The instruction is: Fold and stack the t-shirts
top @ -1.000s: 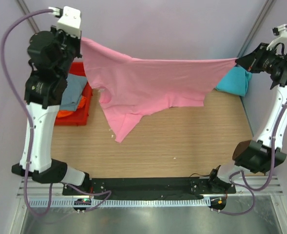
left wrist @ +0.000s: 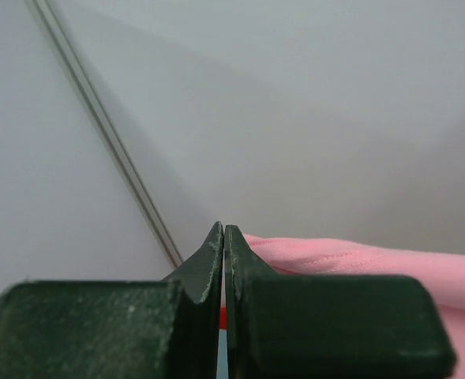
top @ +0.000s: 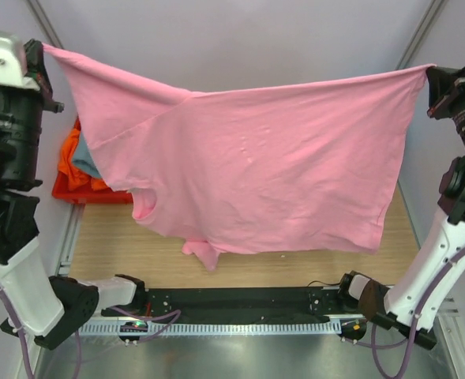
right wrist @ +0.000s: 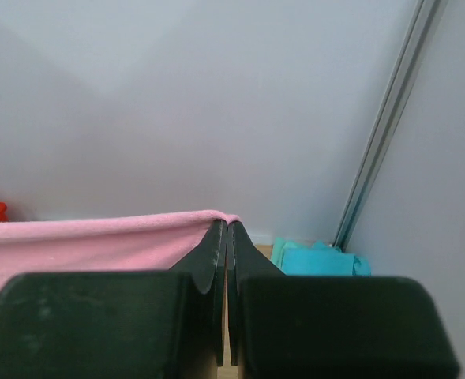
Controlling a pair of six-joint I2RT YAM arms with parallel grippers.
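Note:
A pink t-shirt [top: 256,158] hangs stretched wide between my grippers, covering much of the wooden table. My left gripper [top: 44,49] is shut on one top corner at the upper left; in the left wrist view the cloth [left wrist: 358,264] trails right from the closed fingertips [left wrist: 216,260]. My right gripper [top: 428,73] is shut on the other top corner, seen at its fingertips in the right wrist view [right wrist: 225,225]. The shirt's lower part hangs over the table, with a small flap at the bottom middle.
A red bin [top: 63,189] with orange and grey-blue cloths stands at the left, partly hidden. Folded turquoise cloth [right wrist: 319,260] lies at the right back. The front strip of the table [top: 295,268] is clear.
Both grippers have moved outward, stretching the shirt wider. It now hangs spread over more of the table and hides the turquoise cloth in the top view.

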